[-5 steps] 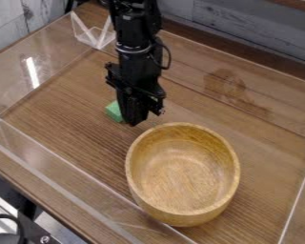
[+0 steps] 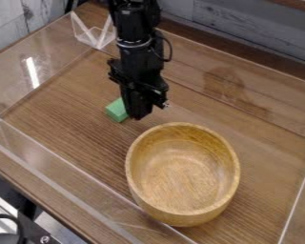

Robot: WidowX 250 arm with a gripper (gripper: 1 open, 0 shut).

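A black robot arm [image 2: 137, 57] reaches down from the top of the view, and its gripper [image 2: 136, 107] hangs just right of a small green object [image 2: 115, 111] on the wooden table. Whether the fingers are open or shut is unclear at this size. An empty tan oval bowl [image 2: 182, 172] sits in front and to the right of the gripper.
The wooden table [image 2: 60, 124] is clear to the left and at the right. A low wall [image 2: 244, 43] runs along the back right. A black cable lies at the bottom left corner.
The arm and gripper have risen a little since the frame since about a second ago. The green object and bowl show little change.
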